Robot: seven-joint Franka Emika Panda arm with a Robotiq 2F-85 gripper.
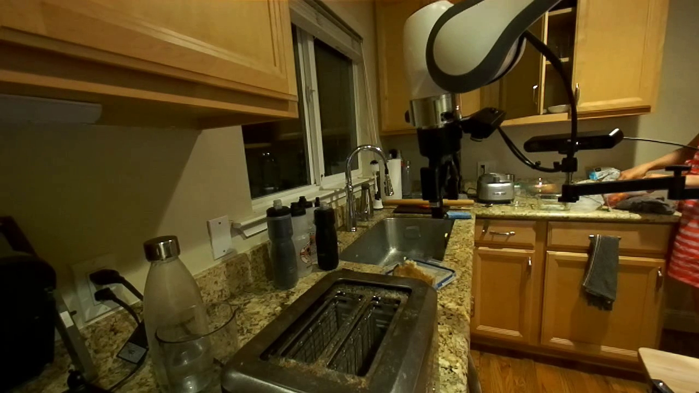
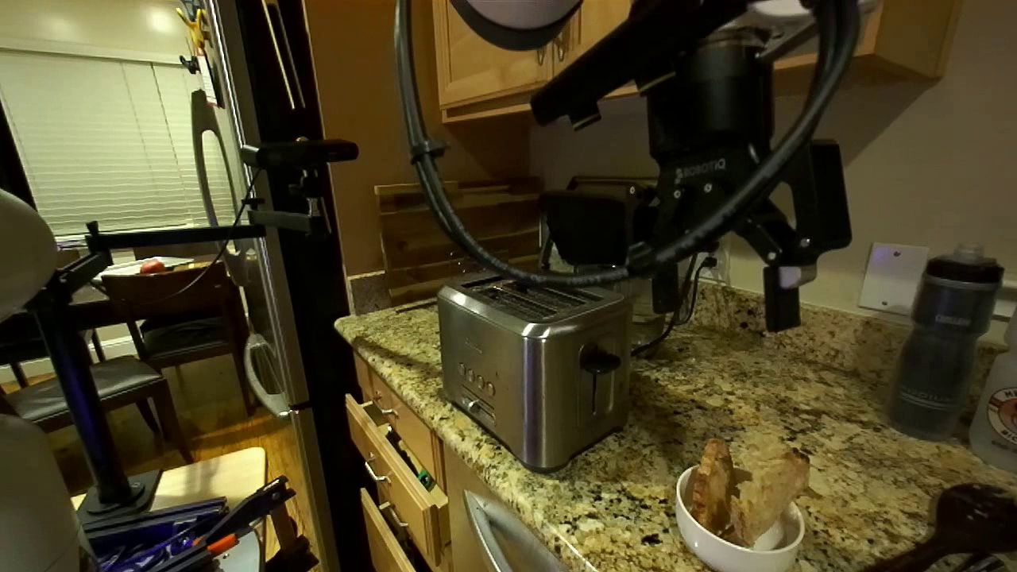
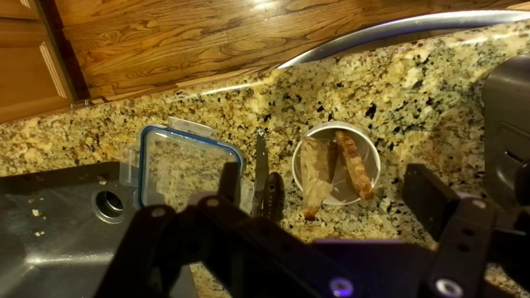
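Two pieces of toasted bread, one broad and pale (image 3: 316,171) and one narrow and browner (image 3: 353,161), lean inside a white bowl (image 3: 376,154) on the granite counter. In the wrist view the bowl lies between my spread fingers but beyond their tips. My gripper is open and empty, pointing down. Exterior view 2 has the gripper (image 2: 725,303) raised above the counter, with a cable crossing in front of it. A steel toaster (image 2: 534,372) stands on the counter; its two slots look empty in exterior view 1.
Between the bowl and sink (image 3: 59,223) lie a blue-rimmed clear container lid (image 3: 191,133) and a knife (image 3: 261,159). Several bottles (image 1: 282,245) line the wall by the faucet (image 1: 350,190). A tall clear bottle (image 1: 171,295) and a glass stand beside the toaster.
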